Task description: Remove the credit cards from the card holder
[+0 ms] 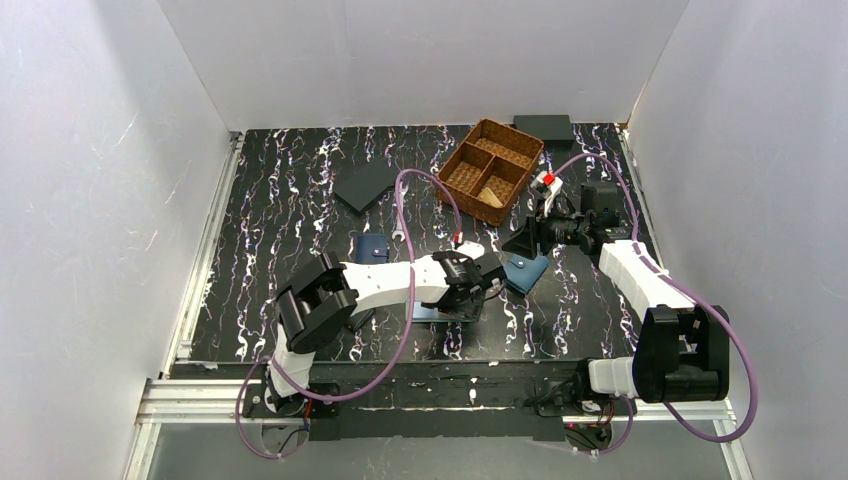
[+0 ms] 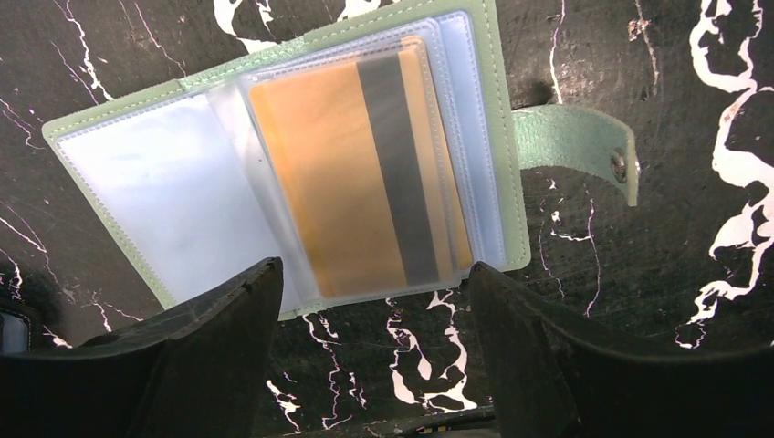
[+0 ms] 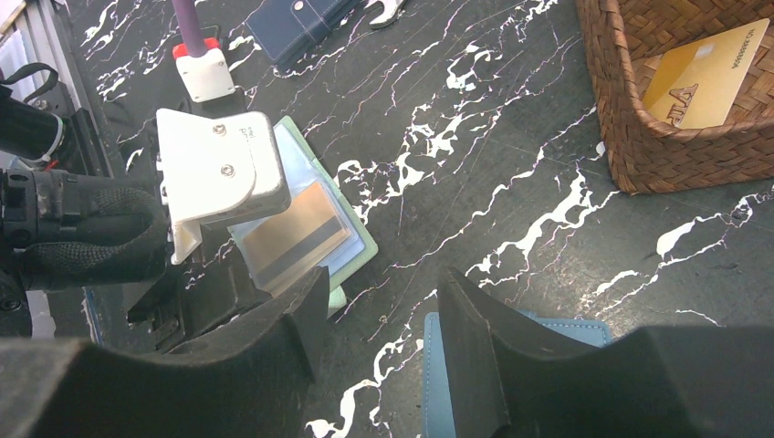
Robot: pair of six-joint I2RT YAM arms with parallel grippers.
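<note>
An opened green card holder (image 2: 507, 210) lies flat on the marble table, its clear sleeves holding an orange card with a dark stripe (image 2: 338, 173). My left gripper is over its lower edge, fingers apart, with nothing between them. In the top view the left wrist covers much of this holder. My right gripper stands open above a closed blue card holder (image 3: 511, 374), to the right of the green one, empty.
A woven divided basket (image 1: 490, 140) with a yellow card (image 3: 703, 73) inside stands at the back right. A blue holder (image 1: 372, 248), a wrench (image 1: 398, 235) and dark pads (image 1: 365, 185) lie left and behind. The back left is fairly clear.
</note>
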